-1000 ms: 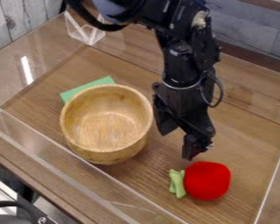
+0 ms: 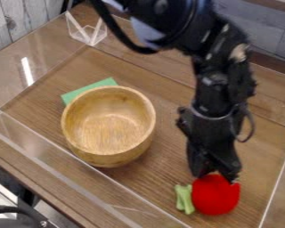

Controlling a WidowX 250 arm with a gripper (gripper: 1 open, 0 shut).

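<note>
My black arm comes down from the top centre, and its gripper point(image 2: 212, 175) hangs low at the right, just over a red round object with a green top point(image 2: 216, 196), touching or nearly touching it. The fingertips are dark and partly blurred against it; I see nothing clearly held between them. A wooden bowl point(image 2: 109, 126) stands left of the gripper, with a flat green block point(image 2: 85, 92) behind it.
The wooden table point(image 2: 44, 134) is clear at the left and behind the bowl except for the green block and the clear plastic object. A clear plastic object point(image 2: 88, 27) lies at the far top left, near the table's back edge.
The arm has moved to the right and down toward the red object. The red object has shifted slightly right and down in the view.
</note>
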